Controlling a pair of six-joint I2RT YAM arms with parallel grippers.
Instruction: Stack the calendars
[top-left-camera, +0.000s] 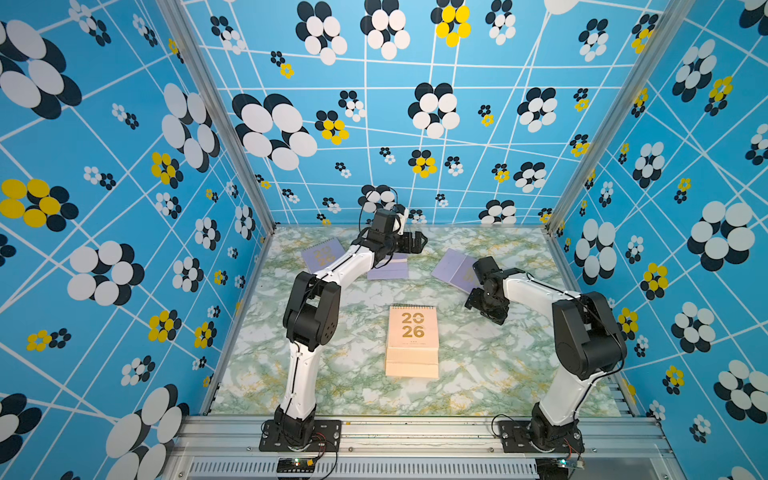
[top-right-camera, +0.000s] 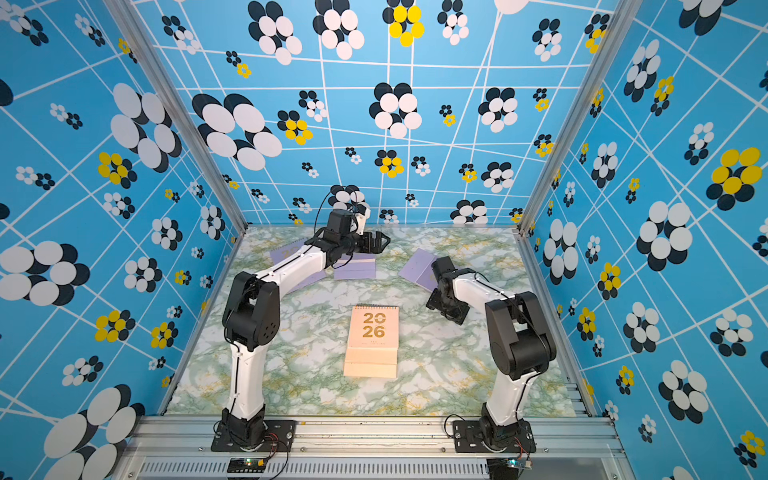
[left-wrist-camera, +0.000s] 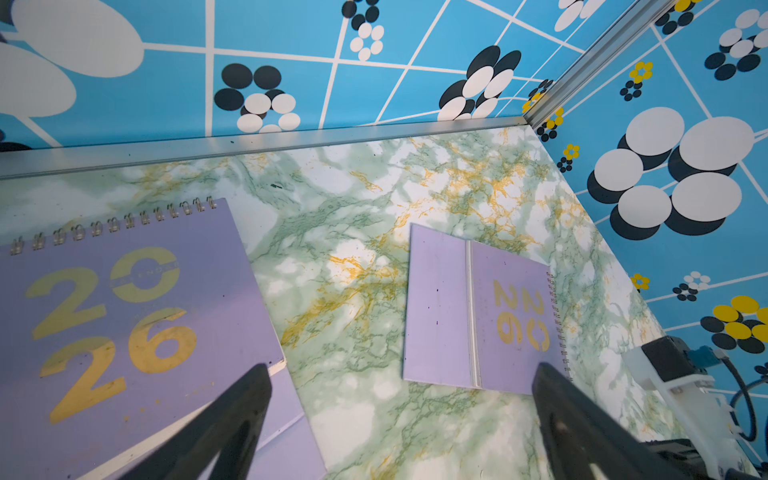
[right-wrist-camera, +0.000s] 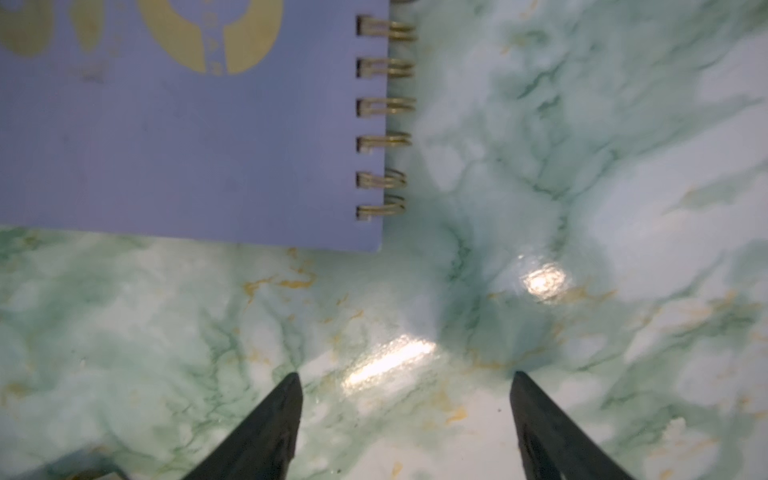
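Three lavender 2026 calendars lie flat at the back: a left one (top-left-camera: 322, 253), a middle one (left-wrist-camera: 136, 336) partly under my raised left gripper, and a right one (left-wrist-camera: 508, 316). A peach calendar (top-right-camera: 370, 344) lies front centre. My left gripper stands open over the back middle, fingers apart with nothing between them. My right gripper is open, low beside the spiral-bound corner of the right lavender calendar (right-wrist-camera: 192, 160), with bare table between its fingers.
The marble table (top-left-camera: 512, 368) has free room at front right and left. Patterned blue walls and metal rails enclose it.
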